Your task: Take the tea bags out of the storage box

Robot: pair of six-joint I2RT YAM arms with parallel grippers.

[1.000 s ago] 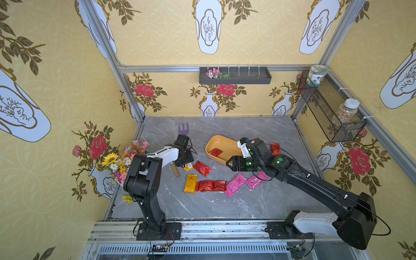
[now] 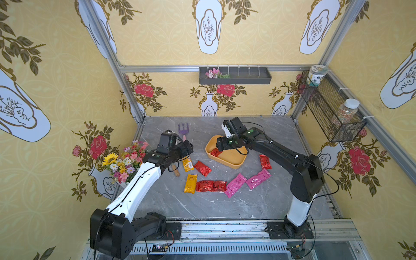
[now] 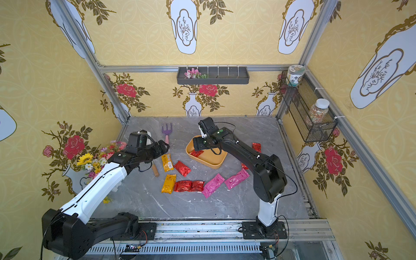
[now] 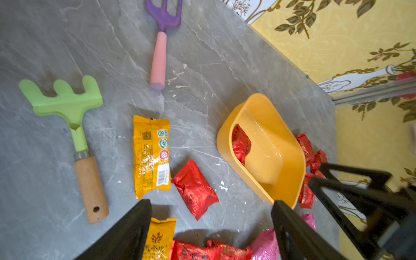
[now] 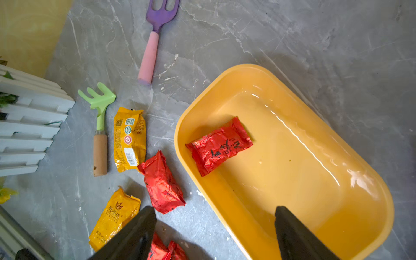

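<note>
The yellow storage box (image 5: 303, 182) holds one red tea bag (image 5: 218, 145) in its left part. My right gripper is open above the box, nothing between its fingers. My left gripper hangs above the table left of the box, fingers apart and empty. Around the box lie a red tea bag (image 4: 195, 190), a yellow one with a barcode (image 4: 151, 153), another yellow one (image 2: 190, 183), several more red ones (image 2: 205, 185) and pink ones (image 2: 235, 185).
A green rake (image 4: 73, 108) and a purple fork (image 4: 158, 60) lie left of and behind the box. A white fenced flower planter (image 5: 30, 125) stands at the left. A wire basket (image 2: 329, 108) with jars hangs on the right wall. Red tea bags lie on the table to the right of the box.
My right gripper has moved back over the box. The left arm has lifted and swung its elbow toward the front left. The tea bags look unmoved.
</note>
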